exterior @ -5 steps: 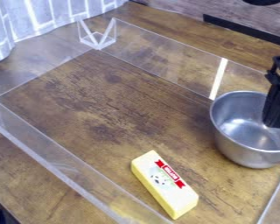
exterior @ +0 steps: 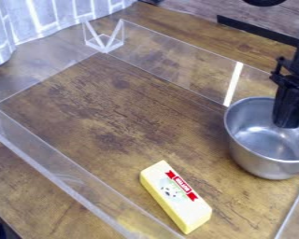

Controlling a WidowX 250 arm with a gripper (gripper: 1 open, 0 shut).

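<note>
A steel bowl (exterior: 258,149) stands at the right of the wooden work area. My black gripper (exterior: 287,117) reaches in from the right edge, its tip down inside the bowl's upper back part; it looks shut, and nothing shows held in it. A yellow butter box (exterior: 177,205) with a red and white label lies front centre, apart from the bowl.
Clear acrylic walls (exterior: 59,168) border the work area, with a clear corner bracket (exterior: 104,42) at the back left. A white curtain (exterior: 27,28) hangs at the upper left. The middle and left of the floor are free.
My gripper has shifted slightly left and up over the last second, around the bowl's back rim. The bowl and box look unmoved.
</note>
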